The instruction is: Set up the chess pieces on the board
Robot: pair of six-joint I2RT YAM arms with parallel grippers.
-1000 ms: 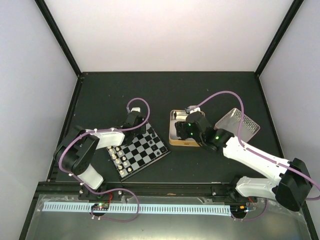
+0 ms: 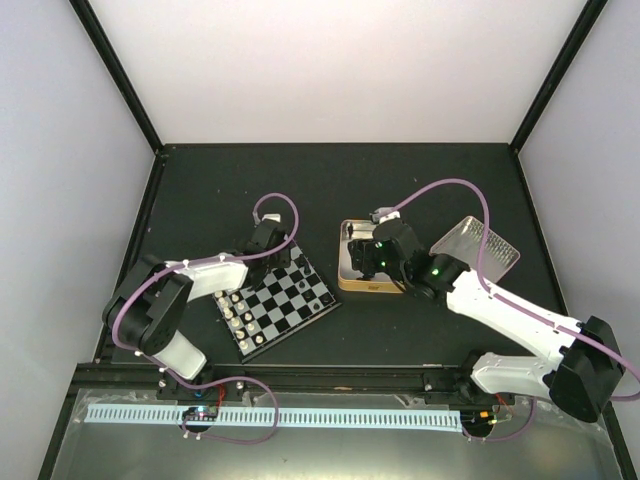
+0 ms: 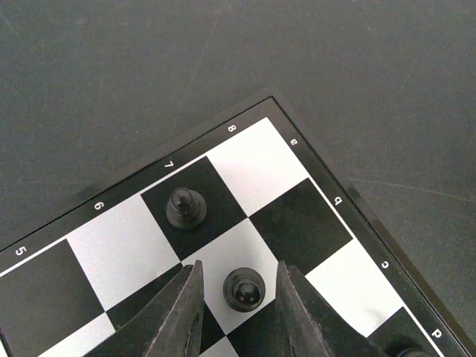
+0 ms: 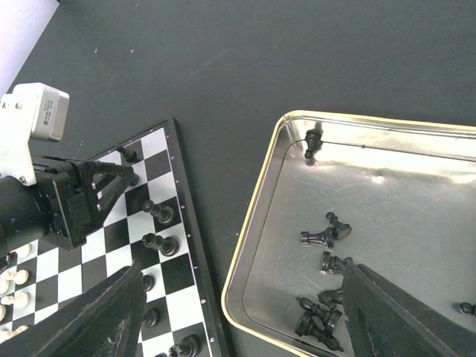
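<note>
In the left wrist view my left gripper is open around a black pawn [image 3: 244, 288], with gaps on both sides. That pawn stands upright on a white square diagonally inward from the corner of the chessboard [image 3: 269, 111]. Another black pawn [image 3: 186, 209] stands on the dark edge square by the 7. My right gripper is open and empty above the left side of the tray of pieces. Loose black pieces lie in that tray, among them a rook [image 4: 317, 238] and a lone piece [image 4: 313, 140] near the far left corner.
The metal tray [image 4: 249, 212] has a raised yellow rim and lies just right of the board. More black pieces [image 4: 160, 212] stand along the board's right side, white ones [image 2: 240, 320] along its left. An empty clear basket [image 2: 478, 248] sits far right. Behind the board, the dark table is bare.
</note>
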